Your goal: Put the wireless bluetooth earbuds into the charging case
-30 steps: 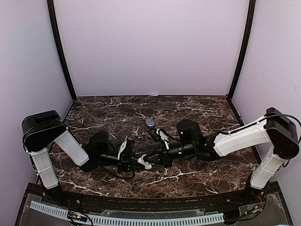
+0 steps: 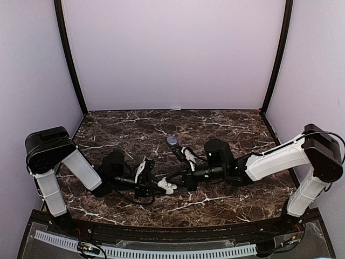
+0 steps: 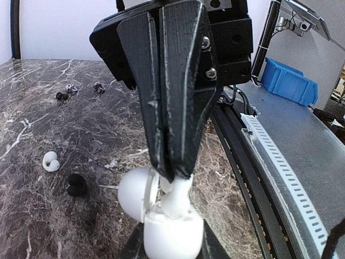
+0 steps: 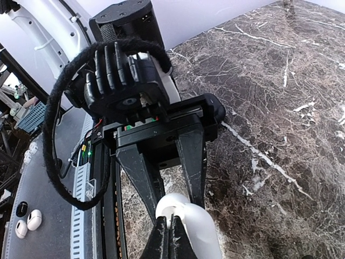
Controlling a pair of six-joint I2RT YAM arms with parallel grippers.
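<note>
My left gripper is shut on the white charging case [image 3: 173,233], one finger [image 4: 191,159] on each side of it. The case's lid [image 3: 135,193] stands raised. Over the case, my right gripper points down with its fingers shut together. Directly under those fingertips is a white earbud piece [image 3: 176,198] at the case's opening; whether it is pinched or just touched I cannot tell. In the right wrist view, no object shows between the right fingers. Another white earbud [image 3: 51,162] lies on the marble table.
A black earbud [image 3: 76,185] lies near the loose white one, with several dark ones farther back. A lavender case [image 2: 171,140] sits behind the grippers. The far table is mostly bare. A metal rail [image 2: 145,252] runs along the front edge.
The right gripper and its arm have shifted very slightly over the case. The left arm and the case look still.
</note>
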